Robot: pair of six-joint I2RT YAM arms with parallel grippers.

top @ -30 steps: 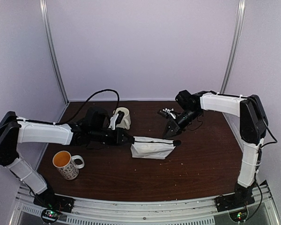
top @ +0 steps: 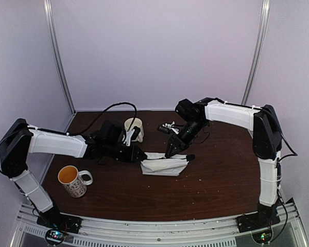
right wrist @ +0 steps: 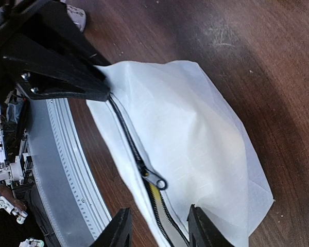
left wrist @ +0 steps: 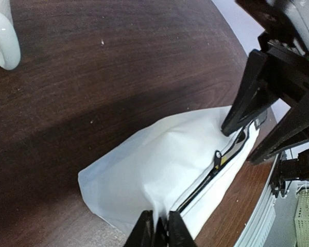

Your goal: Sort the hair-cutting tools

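Observation:
A white zippered pouch [top: 162, 166] lies mid-table, its black zipper slightly parted around the pull [right wrist: 155, 178], with some yellow showing. My left gripper is at the pouch's left end of the zipper, its fingers close together on the fabric there. My right gripper hangs over the zipper near the pull, fingers apart above the pouch; in the left wrist view its fingers [left wrist: 239, 98] stand open over the zipper's far end. No hair cutting tools can be made out.
A patterned mug [top: 72, 182] with orange inside stands front left. A cream mug [top: 133, 131] stands behind the pouch, beside the left arm. The right and front of the table are otherwise clear.
My right gripper has come left and toward the front over the pouch's zipper. The pouch shifted slightly left from a second ago; the left arm moved slightly.

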